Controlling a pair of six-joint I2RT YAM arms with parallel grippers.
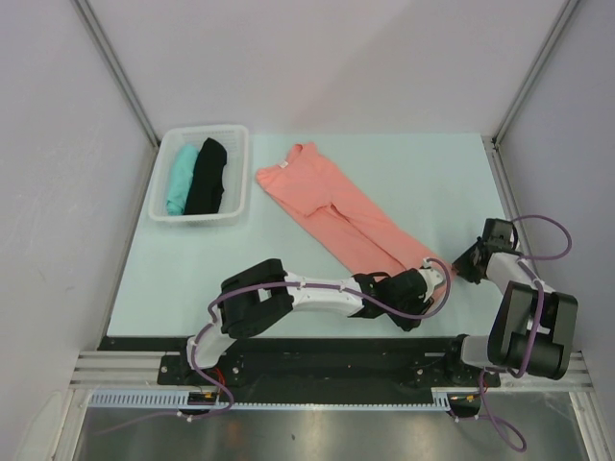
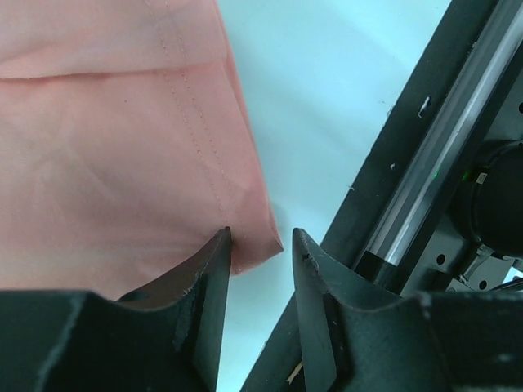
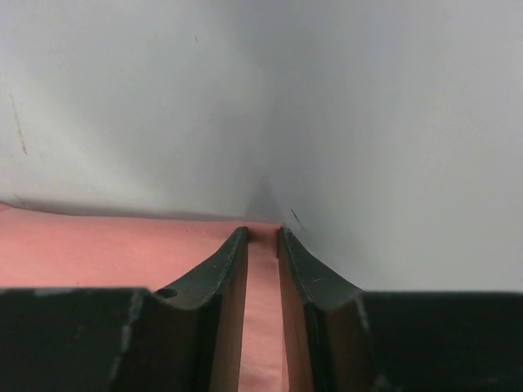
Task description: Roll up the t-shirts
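A salmon-pink T-shirt (image 1: 327, 202) lies folded lengthwise, diagonal across the white table. At its lower end my left gripper (image 1: 415, 313) hovers over a corner; in the left wrist view its open fingers (image 2: 204, 302) straddle the shirt's pointed corner (image 2: 261, 245). My right gripper (image 1: 465, 265) is at the shirt's right corner; in the right wrist view the fingertips (image 3: 242, 237) are close on either side of that pink corner (image 3: 263, 233), part closed, and whether they grip it I cannot tell.
A white basket (image 1: 154, 206) at the back left holds a teal roll (image 1: 182, 181) and a black roll (image 1: 206, 178). The table's front edge runs beside my left gripper, with a metal rail beyond. The table's front left is clear.
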